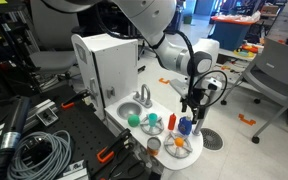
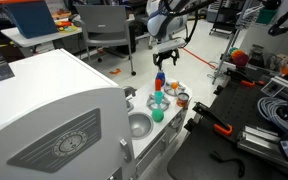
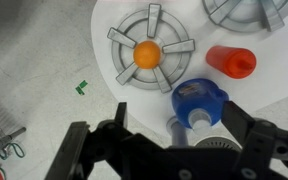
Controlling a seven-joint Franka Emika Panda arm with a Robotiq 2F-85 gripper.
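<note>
My gripper stands open, its two dark fingers spread apart with nothing held between them. Just ahead of the fingers in the wrist view is a blue object [image 3: 197,97] with a pale round part; its exact kind is unclear. In exterior view 1 the gripper [image 1: 193,106] hangs above this blue object [image 1: 185,126], near the end of the white counter. Beside it stands a red bottle-like object [image 3: 231,62]. An orange ball [image 3: 147,54] rests on a grey stove burner [image 3: 127,69].
A sink with a faucet [image 1: 146,95], a teal object [image 1: 153,119], a green item [image 1: 134,119] and a metal can [image 1: 153,145] share the counter. A white cabinet [image 1: 106,70] stands at its far end. Bare floor [image 1: 239,145] lies beyond the rounded counter end.
</note>
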